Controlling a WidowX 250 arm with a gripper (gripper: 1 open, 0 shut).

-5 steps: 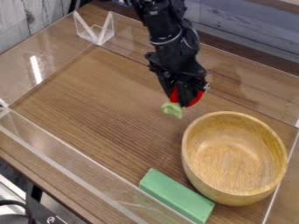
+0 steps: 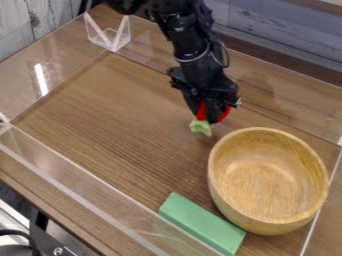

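The black arm comes down from the top centre to my gripper (image 2: 211,110), shut on a red object (image 2: 222,112) with a pale green part (image 2: 201,127) at its lower end, held above the wooden table. The fingers largely hide the red object, so I cannot tell what it is. Below and right of it is a large yellow-tan bowl (image 2: 267,180), empty.
A green block (image 2: 201,224) lies in front at the bottom, left of the bowl. A clear plastic holder (image 2: 108,32) stands at the back left. The left and middle of the wooden table (image 2: 94,130) are otherwise clear.
My gripper and the held object have shifted very slightly over the last second; otherwise the scene looks the same.
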